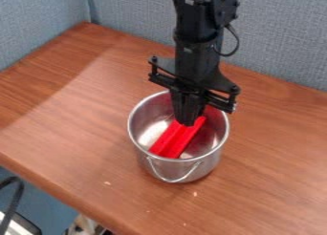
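Note:
A silver metal bucket (152,167) with a wire handle stands on the wooden table. Inside it lie red stick-like pieces (171,141), angled from lower left to upper right. My black gripper (188,114) points down from above, its lower end over the back of the bucket's opening, at the upper end of the red pieces. I cannot tell whether its fingers are open or shut, or whether they touch the red pieces.
The wooden table (71,100) is clear to the left and right of the bucket. A grey padded wall stands behind. Cables lie off the table's edge at the lower left.

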